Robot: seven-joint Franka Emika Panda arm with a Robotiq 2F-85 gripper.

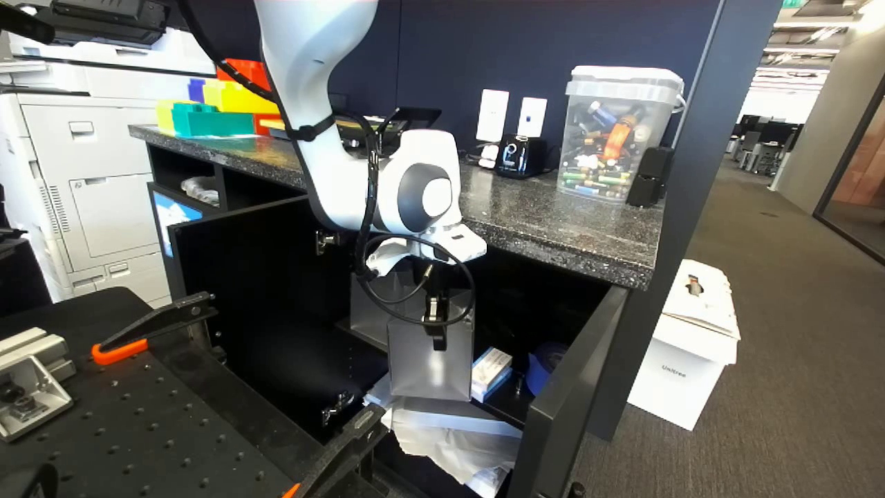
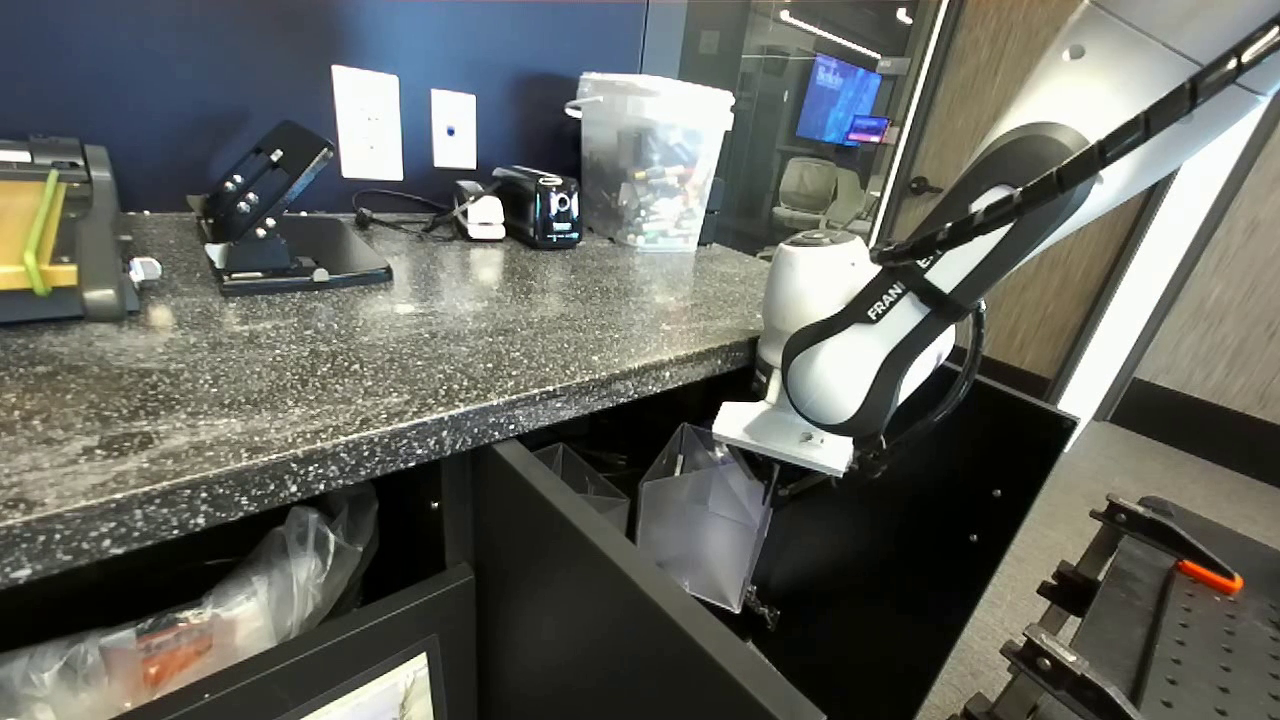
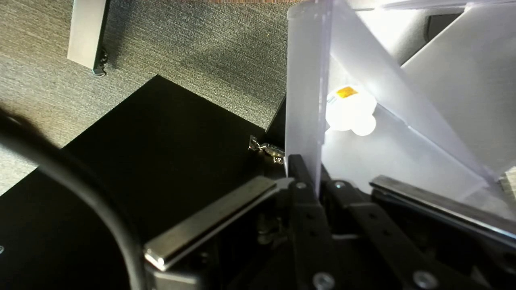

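Note:
A translucent plastic bin (image 1: 431,365) stands at the front of the open cabinet under the counter. Its angled sides show in the second exterior view, where the bin (image 2: 702,528) sits just behind the cabinet door. My gripper (image 1: 435,336) points down at the bin's front wall. In the wrist view the gripper is shut on that thin wall (image 3: 304,92), one finger on either side. Inside the bin (image 3: 387,150) is a small white item (image 3: 350,111) with an orange mark. A second similar bin (image 2: 582,480) stands beside it.
Two open cabinet doors (image 1: 265,315) (image 1: 572,398) flank the bins. The counter edge (image 1: 572,253) overhangs close to the arm. A blue-and-white box (image 1: 491,371), a blue roll (image 1: 543,365) and crumpled white wrapping (image 1: 456,436) lie in the cabinet. A black perforated table (image 1: 166,423) stands in front.

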